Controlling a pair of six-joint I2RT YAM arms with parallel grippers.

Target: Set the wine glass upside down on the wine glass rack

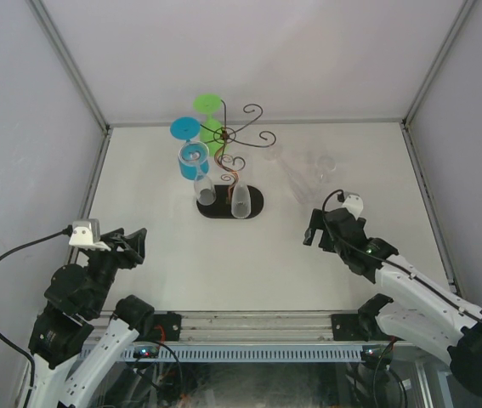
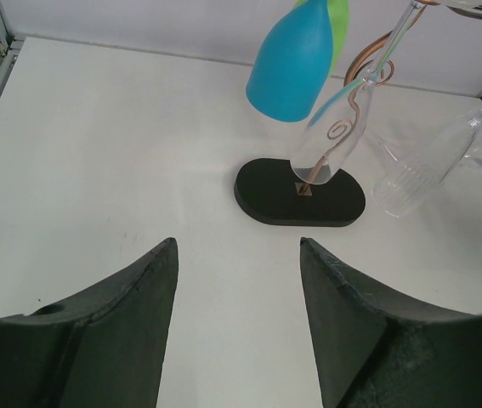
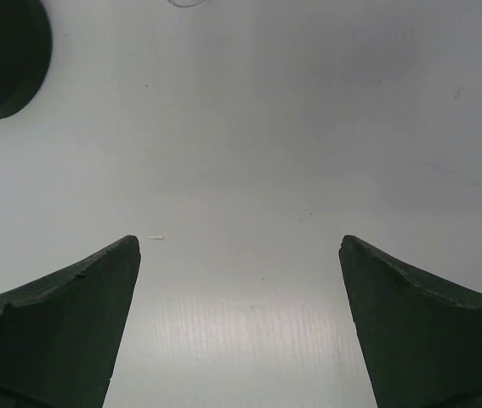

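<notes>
A curly metal rack (image 1: 223,136) on a black base (image 2: 258,191) holds hanging glasses: blue (image 1: 185,127), green (image 1: 207,103) and clear ones (image 1: 241,200). Faint clear glassware (image 1: 298,183) is to the rack's right in the top view; its posture is hard to tell. My left gripper stands at the front left, fingers apart and empty. My right gripper is open above bare table, right of the base, with a clear rim (image 3: 187,3) at the top of its view.
The white table (image 1: 147,255) is clear at the left and front centre. Frame rails and walls bound it at the back and both sides.
</notes>
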